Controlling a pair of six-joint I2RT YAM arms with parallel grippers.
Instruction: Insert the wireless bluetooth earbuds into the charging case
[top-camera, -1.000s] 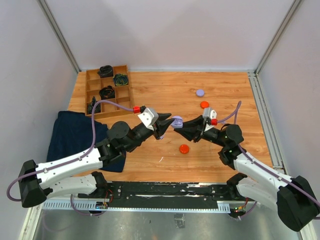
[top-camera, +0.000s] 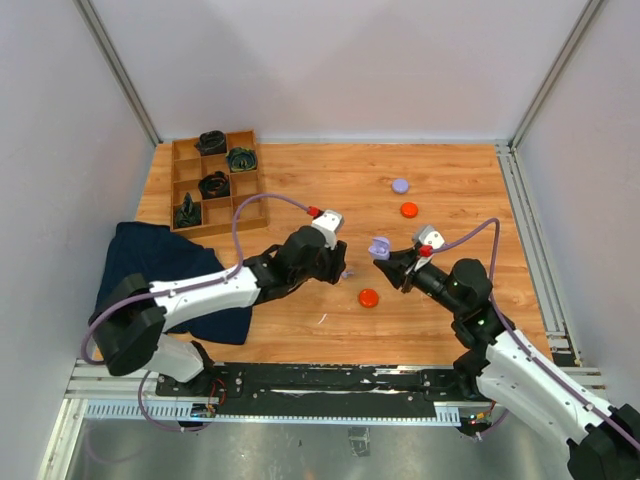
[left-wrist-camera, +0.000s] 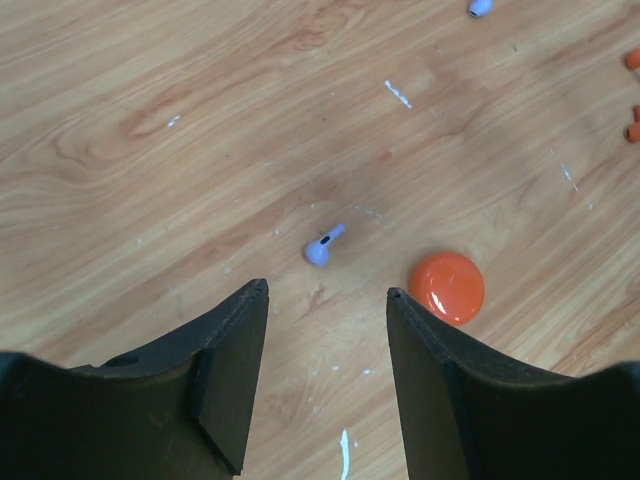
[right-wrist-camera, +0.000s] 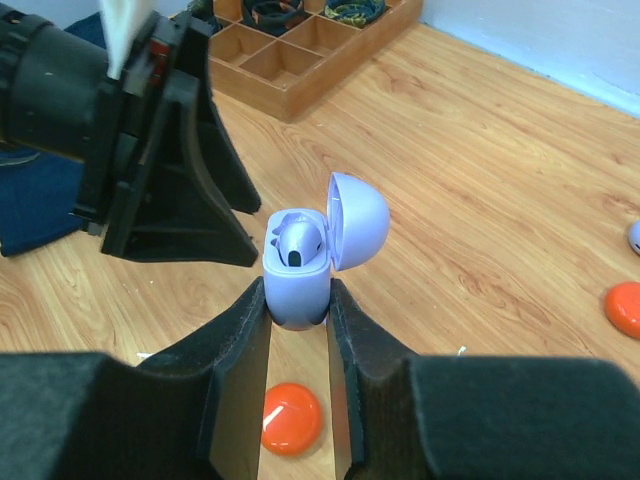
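Note:
My right gripper is shut on the light purple charging case (right-wrist-camera: 296, 290), held upright above the table with its lid (right-wrist-camera: 358, 222) swung open. Inside the case sits one purple earbud (right-wrist-camera: 300, 242); the other slot cannot be made out. A second purple earbud (left-wrist-camera: 320, 247) lies on the table, in the left wrist view just beyond the fingertips and between them. My left gripper is open over the table with nothing between its fingers. From the top, it partly covers that loose earbud (top-camera: 347, 273).
A round red case (top-camera: 368, 298) rests on the table beside the loose earbud. Farther back are a purple round case (top-camera: 400, 186) and another red one (top-camera: 409, 210). A wooden divided box (top-camera: 262, 185) and dark cloth (top-camera: 160, 255) occupy the left side.
The two grippers have separated from being close together at the case. My right gripper has carried the case rightward. The left one has moved down.

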